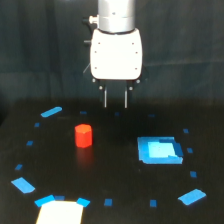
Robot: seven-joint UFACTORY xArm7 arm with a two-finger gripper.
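The white robot arm hangs from the top centre, its gripper (115, 96) high above the dark table with two thin fingers spread apart and nothing between them. A small red block (83, 135) stands on the table to the left of and below the gripper. A blue square tray or pad (142, 151) with a lighter middle lies to the right.
Blue tape strips and small blue marks dot the dark table (114, 180). A cream object (60, 213) sits at the front left edge. The centre is clear.
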